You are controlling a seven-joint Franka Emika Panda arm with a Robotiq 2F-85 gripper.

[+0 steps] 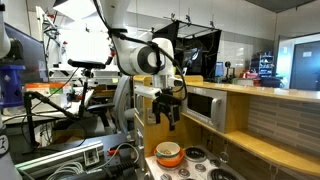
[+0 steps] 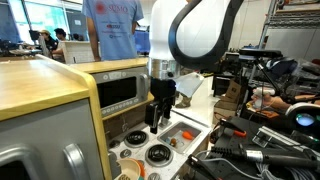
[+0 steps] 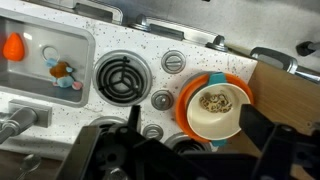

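Note:
A pale bowl (image 3: 213,118) with some brown bits inside sits in an orange plate or pan (image 3: 184,103) on the toy stove, at the counter's right side in the wrist view. Teal handles show at the bowl's edge. In exterior view 1 the bowl (image 1: 167,150) stands below my gripper (image 1: 164,123). My gripper is open and empty, its two dark fingers wide apart above the stovetop. In exterior view 2 my gripper (image 2: 148,122) hangs over the burners, clear of the counter, with the orange pan (image 2: 130,168) partly cut off by the lower edge.
A sink (image 3: 80,30) at the wrist view's left holds a small toy (image 3: 61,72) and an orange item (image 3: 14,47). Coil burners (image 3: 122,77) lie beside the bowl. A microwave (image 1: 203,105) and wooden shelf (image 1: 260,93) border the counter.

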